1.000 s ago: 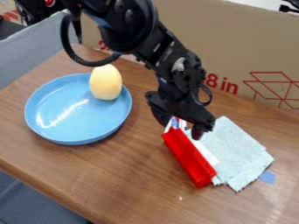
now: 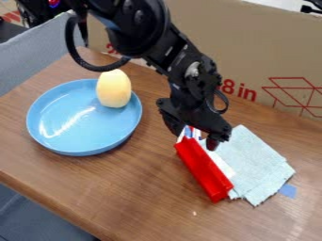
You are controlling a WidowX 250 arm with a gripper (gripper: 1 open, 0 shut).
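Observation:
The black robot arm reaches down from the top, and its open gripper (image 2: pixel 195 132) is over the upper end of a red, white-topped elongated object (image 2: pixel 208 172). That object lies slanted on a pale grey-blue folded cloth (image 2: pixel 258 165). Whether the fingers touch the object is hard to tell. A blue plate (image 2: pixel 70 122) lies on the left, with a pale yellow egg-shaped object (image 2: pixel 113 88) at its upper right.
The wooden table (image 2: pixel 126 198) is clear at the front. A cardboard box (image 2: pixel 262 56) stands along the back. A grey edge or wall borders the table at the left. A small piece of blue tape lies right of the cloth.

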